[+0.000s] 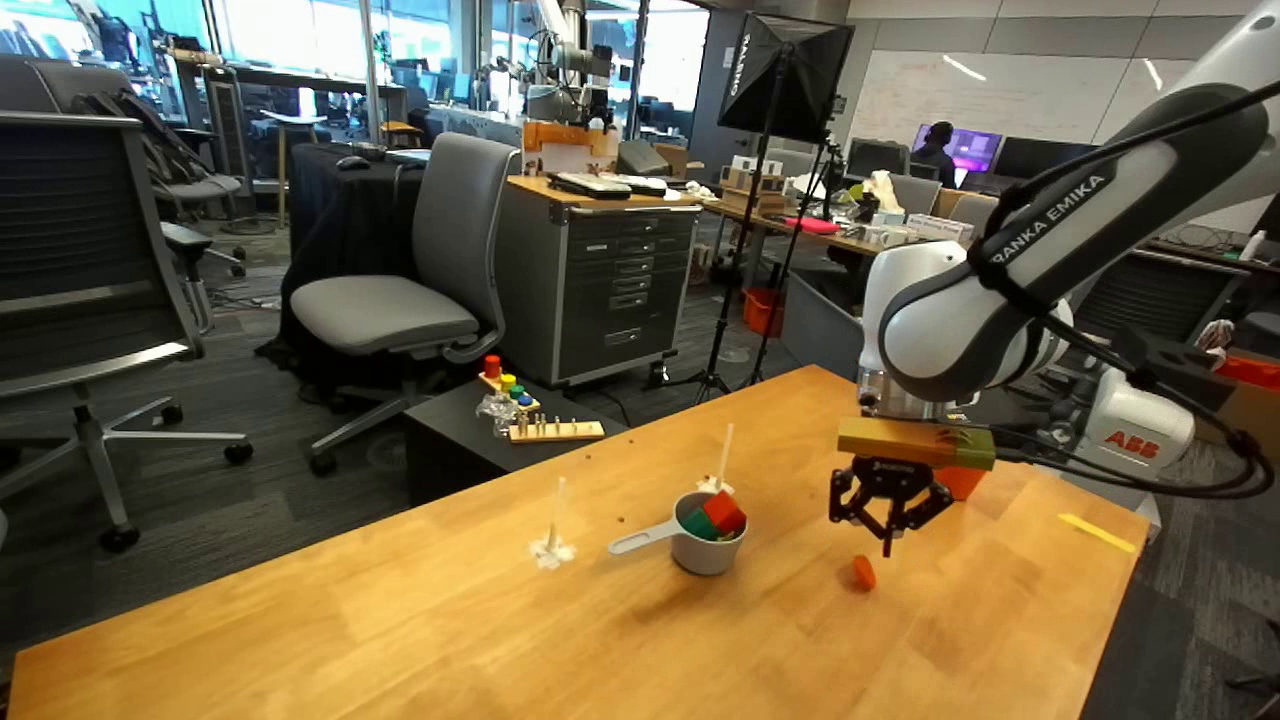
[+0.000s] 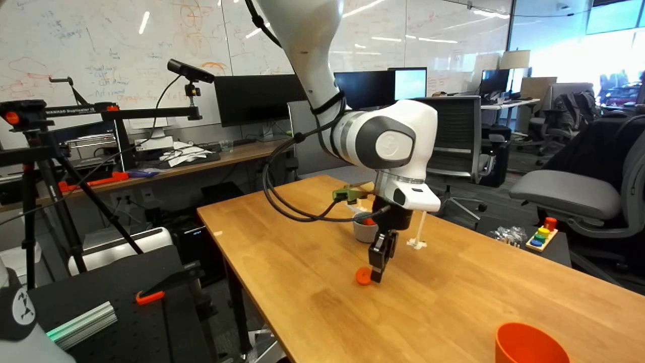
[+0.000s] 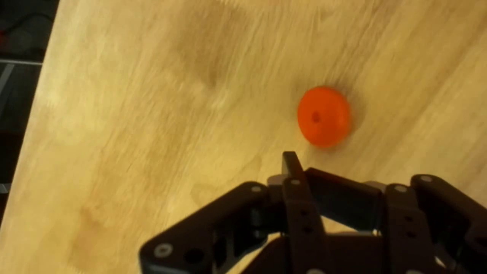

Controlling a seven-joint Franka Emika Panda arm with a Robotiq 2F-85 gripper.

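A small orange disc with a hole rests on the table, apparently tipped up on its edge in exterior view 1. Exterior view 2 shows the same disc just left of the fingertips. My gripper is shut above the table, its fingers together and nothing visible between them. From the wrist, the disc appears clear of the gripper, beyond its tips. A grey measuring cup with a handle holds red and green blocks.
An orange cup stands on the table, mostly hidden behind the gripper in exterior view 1. Two upright white pegs on bases flank the measuring cup. Yellow tape marks the table near one edge. The table's left part is bare.
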